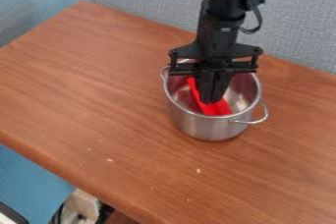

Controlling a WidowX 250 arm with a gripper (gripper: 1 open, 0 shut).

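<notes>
A steel pot (190, 121) with wire side handles stands on the wooden table, right of centre. A red object (217, 109) lies inside it. My black gripper (210, 96) points down into the pot over the red object, its fingertips within the rim. Whether the fingers are open or shut, and whether they touch the red object, I cannot tell from this view.
The bare wooden table (92, 81) is clear on the left and in front. A grey padded wall (144, 2) stands behind. The table's near left edge drops to a blue area with some clutter below.
</notes>
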